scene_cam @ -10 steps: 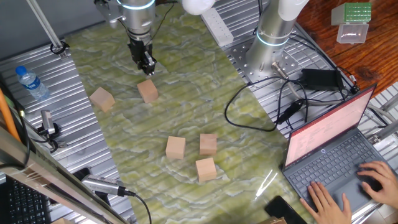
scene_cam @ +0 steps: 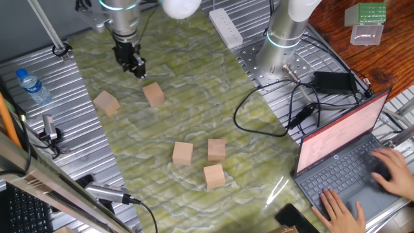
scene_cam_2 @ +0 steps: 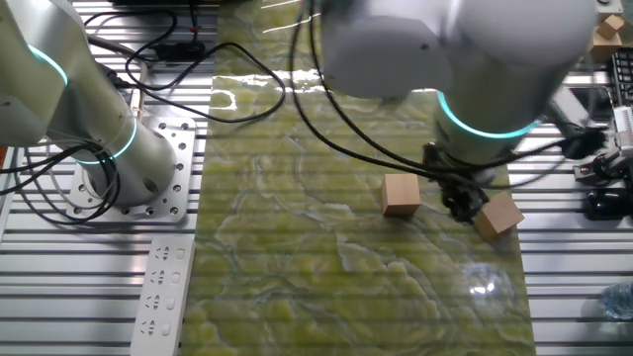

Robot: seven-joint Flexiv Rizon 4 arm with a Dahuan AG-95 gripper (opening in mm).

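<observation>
My gripper [scene_cam: 136, 71], dark and pointing down, hangs above the green marbled mat, just behind two wooden cubes in exterior view 1. One cube [scene_cam: 154, 95] lies a little below and right of the fingertips in that view; another cube [scene_cam: 107, 103] rests at the mat's left edge. Nearer the front sit three more: a left cube [scene_cam: 182, 153], a right cube [scene_cam: 216, 150] and a front cube [scene_cam: 214, 176]. In exterior view 2 the gripper [scene_cam_2: 463, 210] partly overlaps the edge cube [scene_cam_2: 501, 216], while the other cube [scene_cam_2: 401, 195] stands clear. Whether the fingers are apart is too small to tell.
A white power strip [scene_cam: 226, 28] and the arm base [scene_cam: 275, 61] border the mat on the right. A black cable [scene_cam: 240, 113] loops onto it. Someone types on a laptop [scene_cam: 343, 155] at the right. A water bottle [scene_cam: 33, 87] stands left. The mat's middle [scene_cam: 200, 97] is free.
My gripper has moved left in exterior view 1, from above the right one of the two back cubes toward the gap between them. All cubes stay put.
</observation>
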